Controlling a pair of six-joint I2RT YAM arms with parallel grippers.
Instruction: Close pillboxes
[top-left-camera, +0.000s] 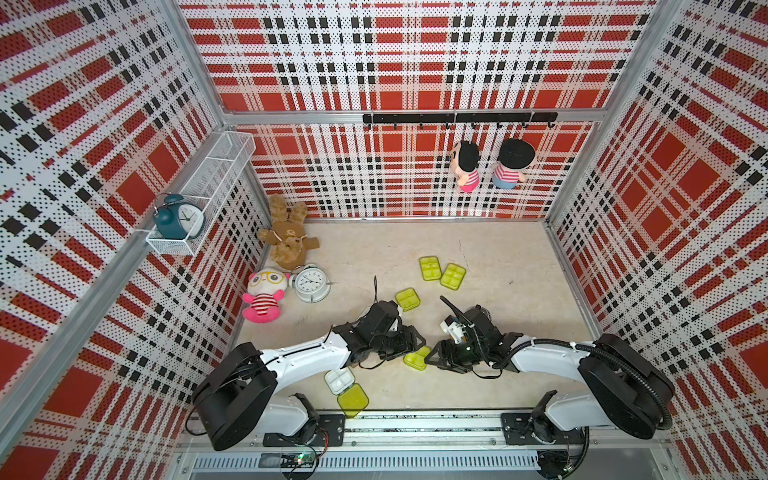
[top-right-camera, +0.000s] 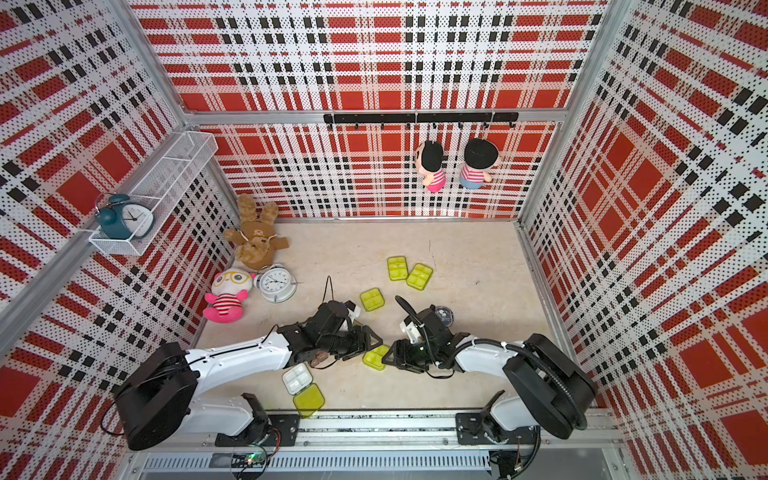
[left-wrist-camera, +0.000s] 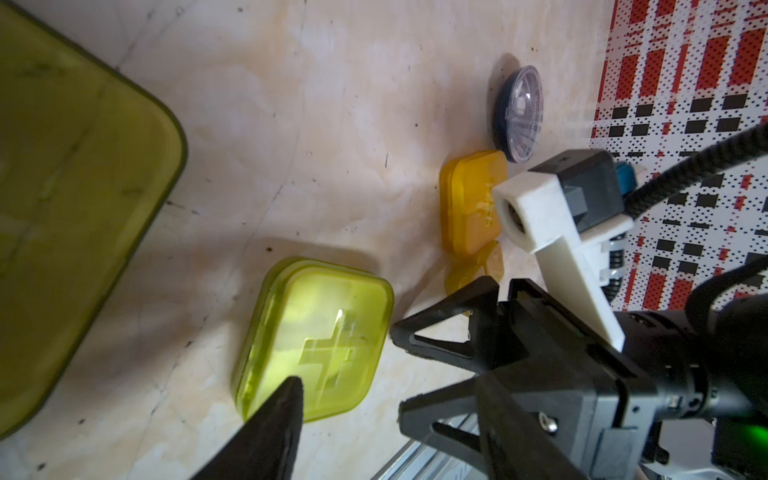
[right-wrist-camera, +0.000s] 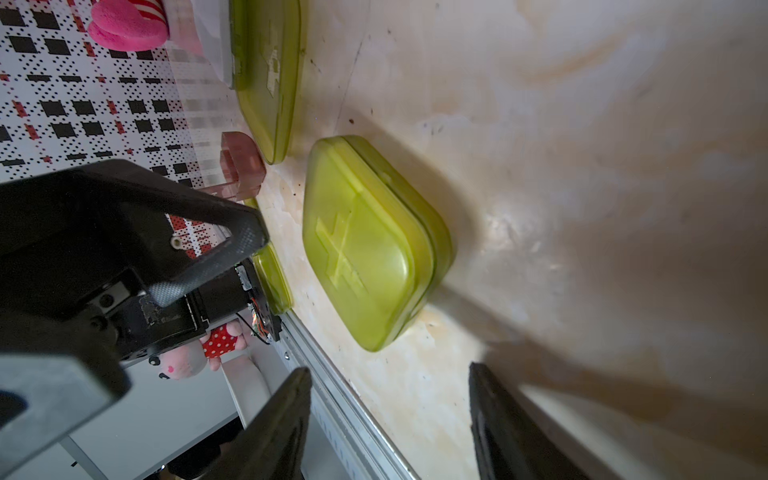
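Observation:
A closed yellow-green pillbox (top-left-camera: 415, 360) sits between my two grippers; the left wrist view shows its lid (left-wrist-camera: 336, 336) just ahead of my left gripper, whose fingers are apart. My right gripper stands open, facing the same box (right-wrist-camera: 368, 240), nothing between its fingers. A pillbox with white and yellow halves (top-left-camera: 352, 397) lies unfolded at front left. Other green pillboxes (top-left-camera: 453, 275) lie farther back. An orange box (left-wrist-camera: 468, 204) shows beyond the central box in the left wrist view.
A white clock (top-left-camera: 311, 282) and plush toys (top-left-camera: 264, 300) line the left side. A round lidded container (top-right-camera: 444, 315) is behind my right arm. The back right of the table is otherwise clear.

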